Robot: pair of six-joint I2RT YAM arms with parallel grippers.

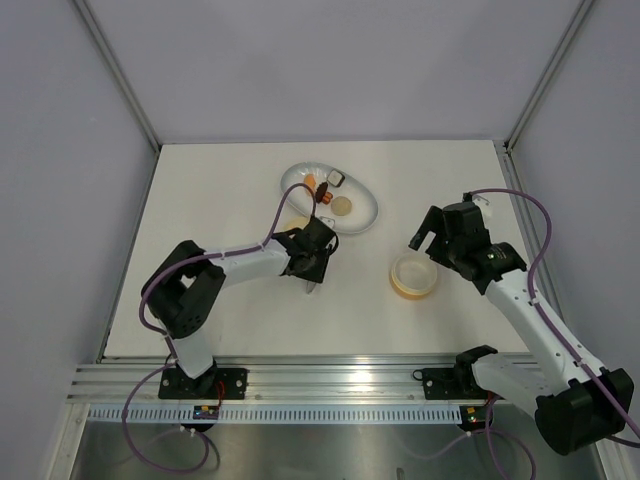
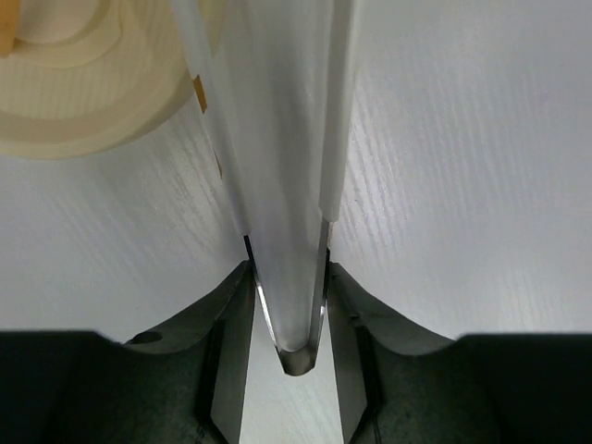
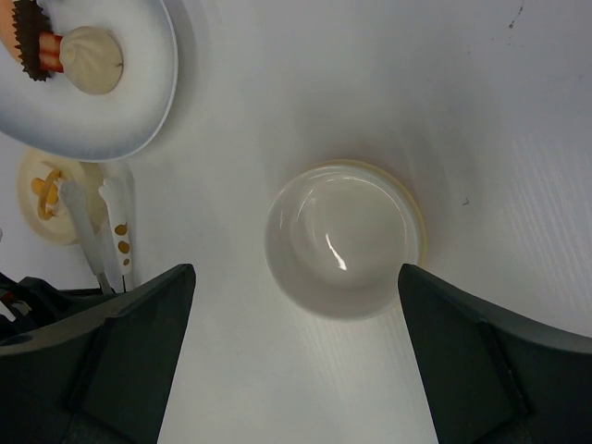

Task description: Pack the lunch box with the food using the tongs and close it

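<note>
My left gripper is low over the table, its fingers close on either side of a white-handled utensil point(image 2: 277, 120) with a metal end; whether it grips firmly is unclear. A cream round dish point(image 2: 83, 111) lies beside it. In the right wrist view that dish point(image 3: 42, 217) holds yellow pieces, and the two white arms of the one utensil are by it. A plate point(image 3: 139, 111) with food sits behind. My right gripper stands open above a pale round bowl point(image 3: 328, 291), with nothing between its fingers.
The white table point(image 1: 210, 200) is clear at left, back right and along the front between the arms. Walls and metal rails border it.
</note>
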